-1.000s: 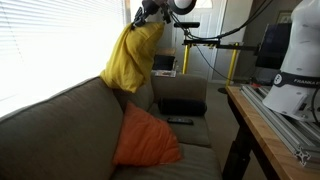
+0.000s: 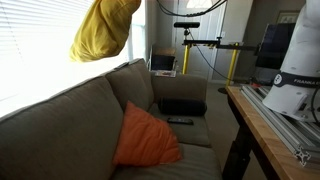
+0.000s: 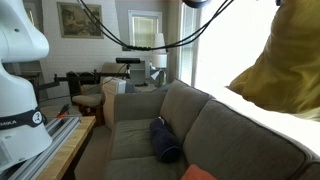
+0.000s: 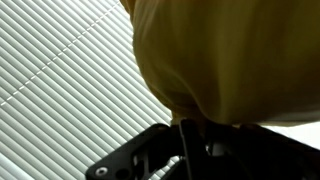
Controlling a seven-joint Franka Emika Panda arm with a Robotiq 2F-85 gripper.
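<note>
A soft yellow pillow (image 2: 104, 30) hangs in the air above the sofa's backrest, close to the window. It looms large at the right of exterior view 2 and fills the upper right of the wrist view. My gripper is shut on the pillow's edge; its dark fingers are partly covered by the fabric. Both exterior views leave the gripper's fingers out of sight. An orange pillow (image 2: 147, 138) leans against the backrest on the seat, below and apart from the yellow one.
The grey sofa (image 2: 58, 125) runs along the window blinds (image 4: 60, 95). A dark bolster (image 2: 183, 107) and a small black object (image 2: 180, 121) lie towards its far end. A wooden table (image 2: 262, 135) with a white robot base stands opposite. Bare seat surrounds the orange pillow.
The yellow pillow has risen and moved left in exterior view 1, away from the sofa's far end. The orange pillow has stayed put.
</note>
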